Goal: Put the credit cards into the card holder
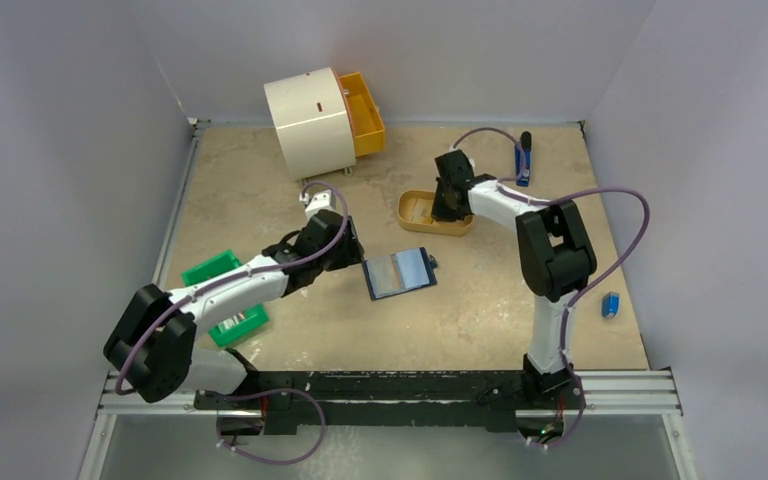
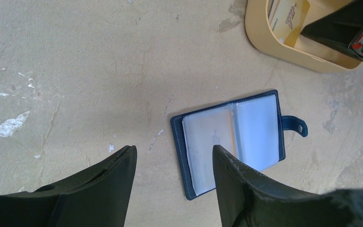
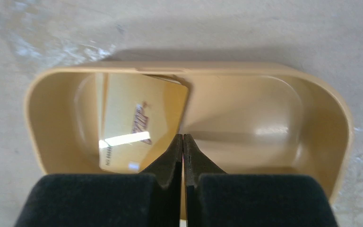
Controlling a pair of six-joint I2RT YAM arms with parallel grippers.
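Note:
Gold credit cards lie stacked in the left part of a beige tray (image 1: 410, 225), also seen in the left wrist view at top right. My right gripper is over the tray at the cards' right edge, shut with nothing visible between its fingertips. The open card holder (image 2: 208, 146), navy with clear sleeves, lies on the table in front of the tray. My left gripper hangs open above and left of the holder, empty.
A white drum with an orange drawer (image 1: 310, 125) stands at the back. A green container (image 1: 210, 268) is at left, partly behind the left arm. Blue objects (image 1: 610, 305) sit on the right. The front middle table is clear.

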